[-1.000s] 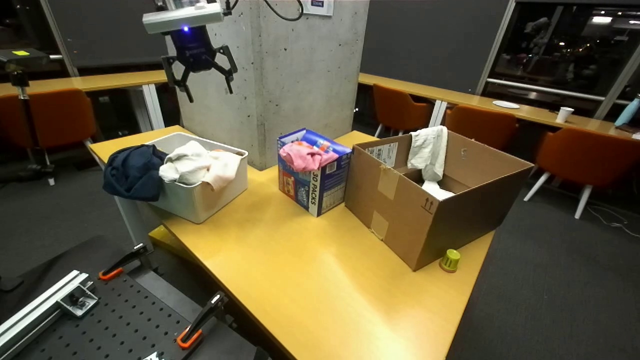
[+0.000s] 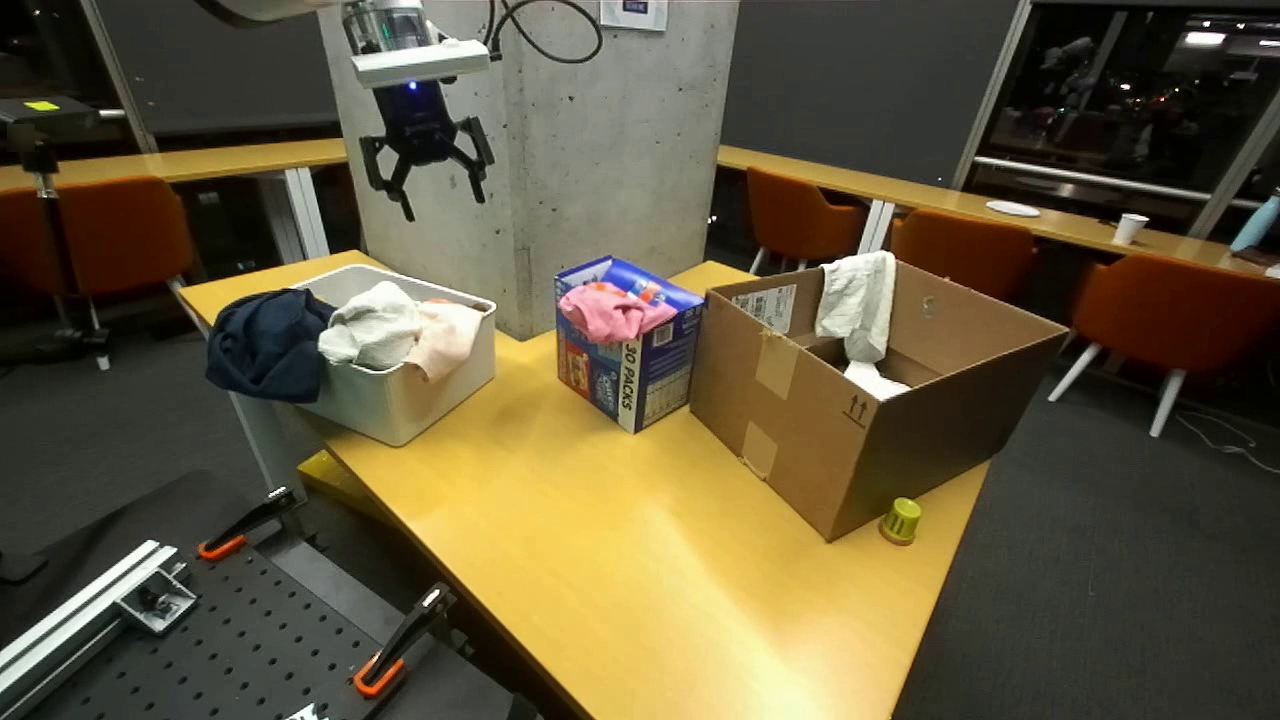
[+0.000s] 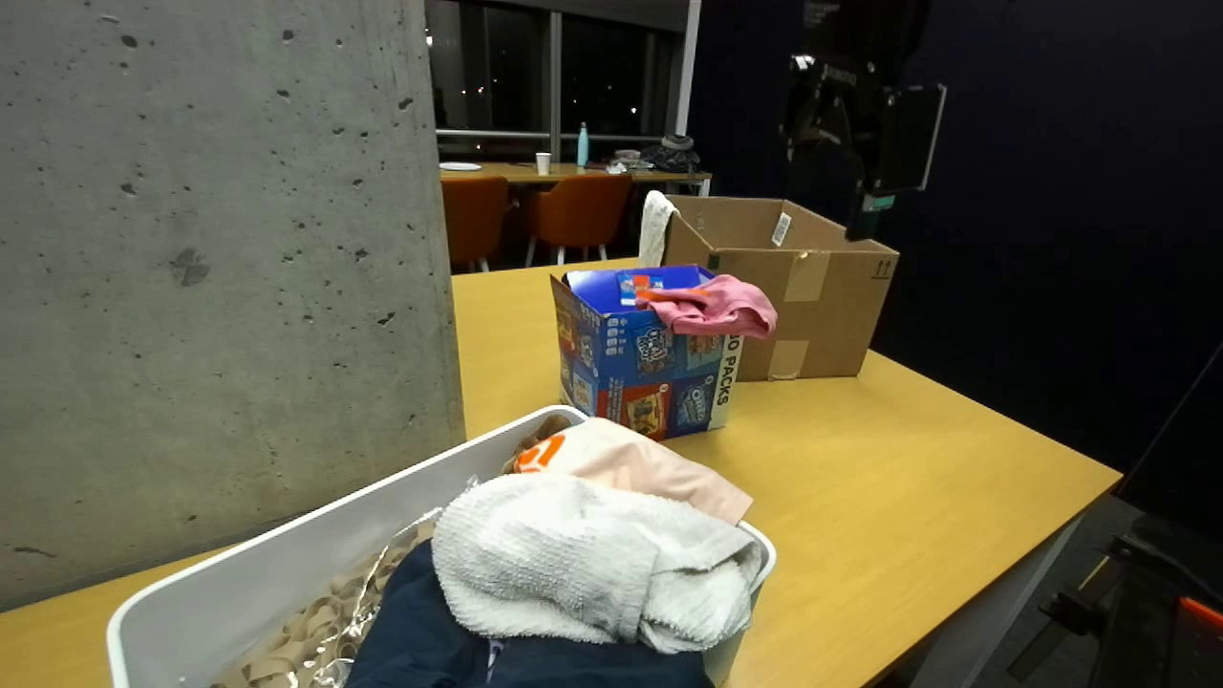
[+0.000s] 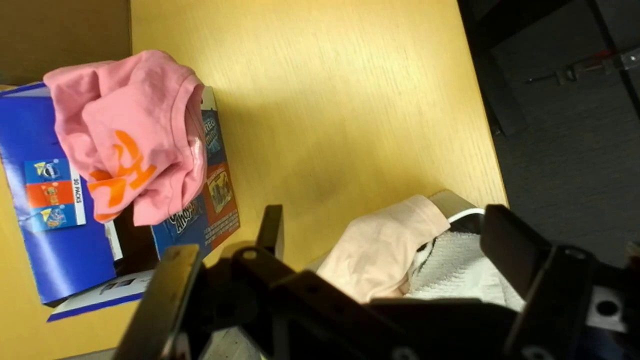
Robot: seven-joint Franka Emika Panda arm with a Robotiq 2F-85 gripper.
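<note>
High above the table my gripper (image 2: 447,209) stands open, its fingers wide apart and empty. In the exterior view it hangs over the space near the white bin (image 2: 462,378) and the blue snack box (image 2: 662,364). A pink cloth with orange print (image 4: 129,138) drapes over the edge of the snack box. Dark blue cloth (image 2: 270,344), white towel (image 3: 585,562) and peach cloth (image 4: 384,246) hang over the near end of the bin. White cloth (image 2: 857,300) lies over the far wall of the brown cardboard box (image 2: 792,420), with more white cloth inside.
A small green-yellow cup (image 2: 900,521) sits beside the cardboard box near the table edge. The table's front middle (image 2: 576,528) is clear. A concrete pillar (image 2: 612,144) rises behind the bin and snack box.
In exterior view 1 my gripper has moved right and slightly down, open in both frames. The boxes, bin and cloths have not moved.
</note>
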